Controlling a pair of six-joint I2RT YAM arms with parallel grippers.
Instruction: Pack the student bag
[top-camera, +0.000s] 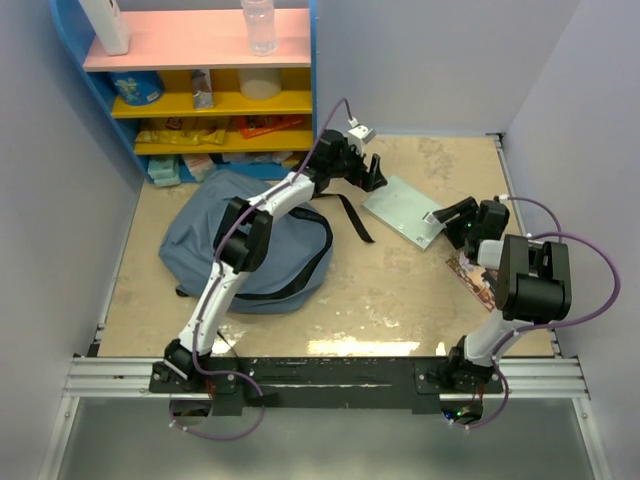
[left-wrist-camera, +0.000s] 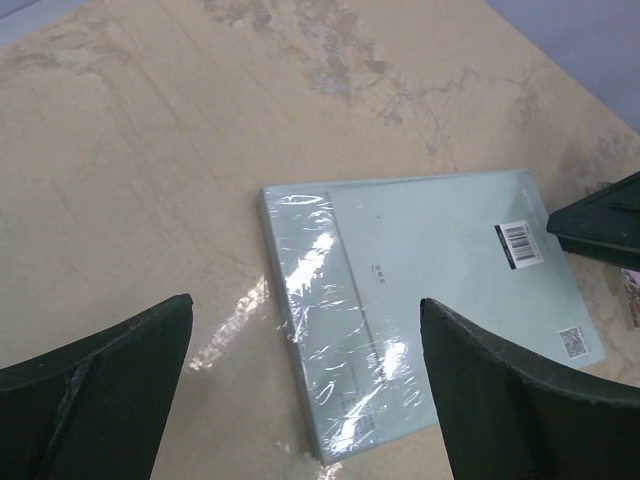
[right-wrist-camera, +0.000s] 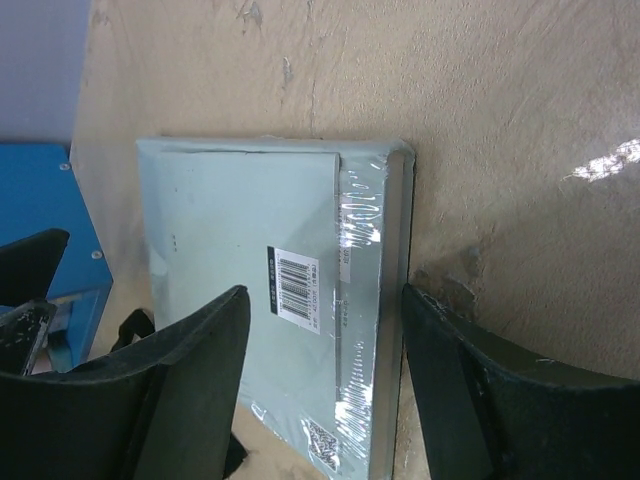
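Observation:
A pale wrapped flat book (top-camera: 400, 208) lies on the table. My right gripper straddles its barcoded end, the right finger against its edge; the fingers are apart. My left gripper is open above and left of the book, with nothing held. The grey-blue bag (top-camera: 200, 240) lies open and slack at the left of the table, partly under my left arm, with a black strap reaching toward the book.
A blue shelf unit (top-camera: 315, 80) with pink and yellow shelves holds supplies at the back left. A second, printed book (top-camera: 472, 285) lies under my right arm. The front middle of the table is clear.

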